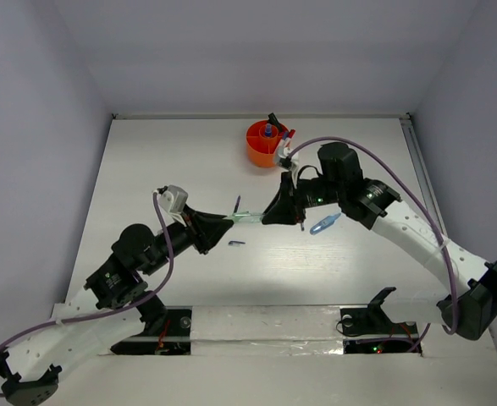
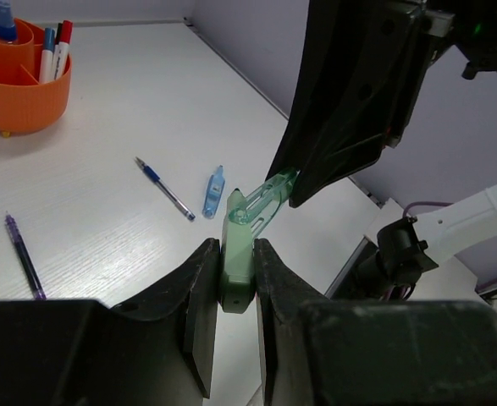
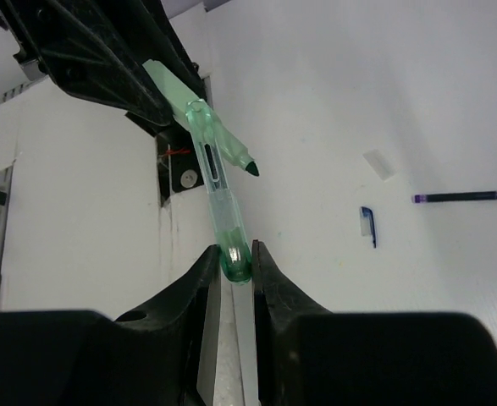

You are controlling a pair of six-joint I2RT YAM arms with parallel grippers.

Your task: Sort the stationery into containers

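At the table's centre my two grippers meet in mid-air. My left gripper is shut on a light green marker, its dark tip showing in the right wrist view. My right gripper is shut on a clear green cap-like piece (image 3: 214, 169) that is at an angle to the marker, whose bare tip sticks out beside it. An orange pen holder (image 1: 261, 155) with several pens stands at the back. Loose on the table lie a dark pen (image 2: 24, 258), a blue pen (image 2: 165, 188) and a light blue item (image 1: 323, 223).
A small blue cap (image 3: 367, 222) and a clear strip (image 3: 378, 164) lie on the table. The table (image 1: 155, 161) is clear at the back left. Grey walls enclose both sides and the back.
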